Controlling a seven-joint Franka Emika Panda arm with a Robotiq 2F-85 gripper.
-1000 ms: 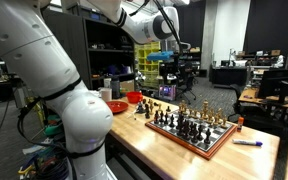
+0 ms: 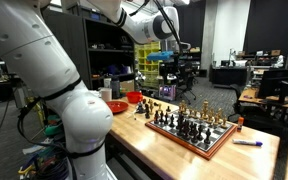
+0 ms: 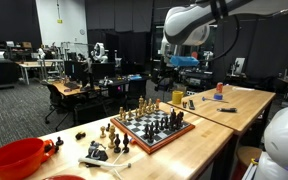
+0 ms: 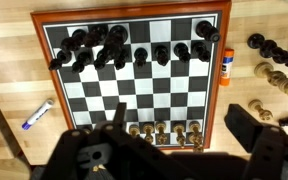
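Observation:
A chessboard point(image 4: 134, 103) with a brown wooden border lies on the table, seen from above in the wrist view. Black pieces point(image 4: 161, 54) crowd its upper rows, some bunched toward the upper left. Gold pieces point(image 4: 162, 128) line the lower rows, partly hidden by my gripper. Its two dark fingers stand wide apart, with nothing visible between them. In exterior view 1 the arm holds the gripper point(image 2: 171, 70) high above the board, clear of every piece.
Loose black and gold pieces point(image 4: 276, 80) stand beside the board. An orange cylinder point(image 4: 226, 67) and a marker point(image 4: 38, 114) lie near its sides. A red bowl point(image 3: 16, 158) sits on the table. Bare wood shows at the table's front point(image 2: 169, 158).

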